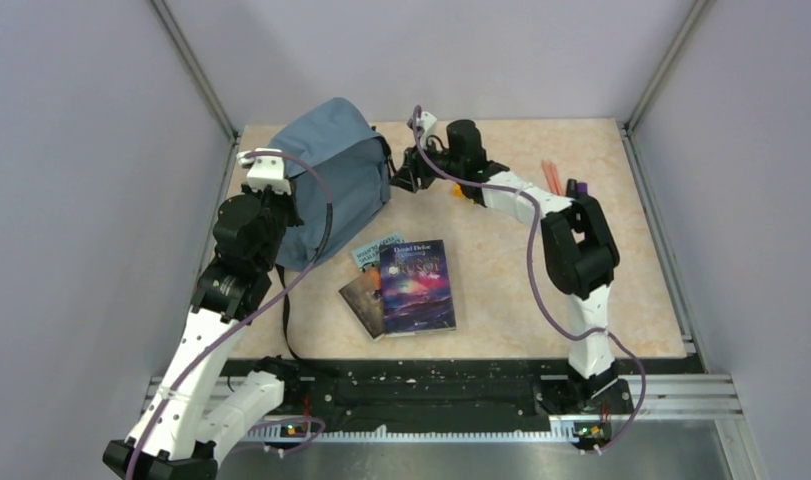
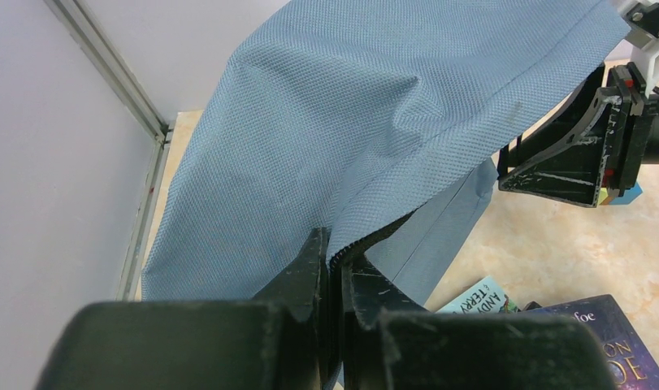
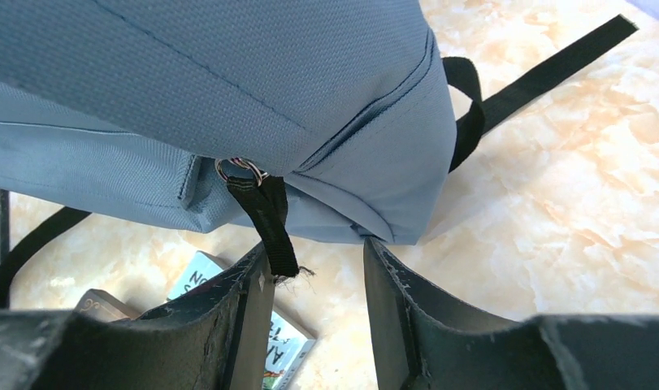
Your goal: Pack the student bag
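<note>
A blue-grey fabric bag lies at the back left. My left gripper is shut on the bag's fabric edge. My right gripper stands part open at the bag's right side; a black strap hanging from a metal ring on the bag is beside its left finger, and whether the strap is held cannot be seen, though the fingers are apart. A large purple book lies in front of the bag, over a teal book and a brown one.
Red pencils and dark markers lie at the back right. A small colourful item is behind the right gripper. The right middle of the table is clear.
</note>
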